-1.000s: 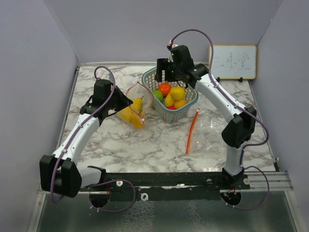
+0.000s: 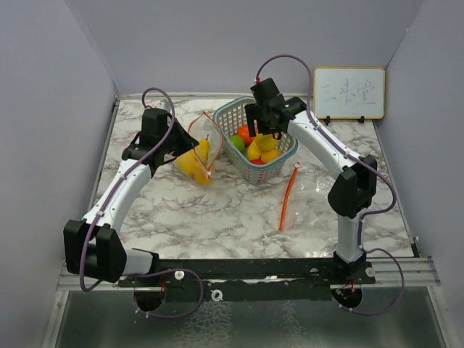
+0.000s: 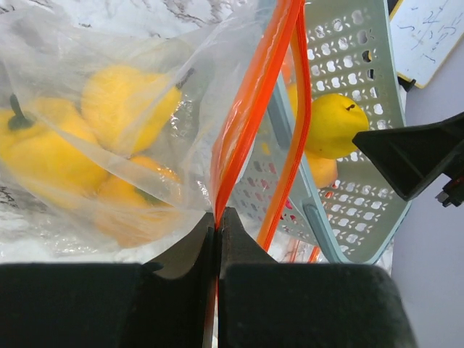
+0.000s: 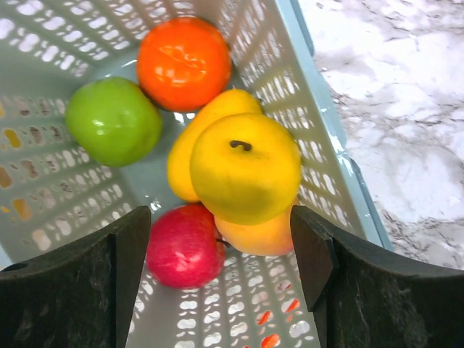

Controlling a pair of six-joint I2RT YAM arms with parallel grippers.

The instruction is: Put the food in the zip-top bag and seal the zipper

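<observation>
A clear zip top bag (image 3: 188,65) with an orange zipper stands with its mouth spread, several yellow foods (image 3: 127,109) inside. My left gripper is shut on the bag's orange zipper edge (image 3: 250,101). Over the grey basket (image 4: 341,138) is my right gripper (image 2: 263,130), its fingers part open with nothing gripped. Between and beyond those fingers, the right wrist view shows a yellow round fruit (image 4: 246,170) on top of a yellow pear-like one (image 4: 185,156) and an orange-yellow one (image 4: 257,235). A red fruit (image 4: 185,246), a green one (image 4: 114,122) and an orange-red one (image 4: 183,64) lie around them.
Another clear bag (image 2: 312,210) with an orange zipper (image 2: 288,199) lies flat on the right of the marble table. A small whiteboard (image 2: 349,92) stands at the back right. The front middle of the table (image 2: 210,232) is free.
The left gripper has moved a little farther back with the bag since a second ago. My right gripper has come down toward the basket's fruit and shifted right.
</observation>
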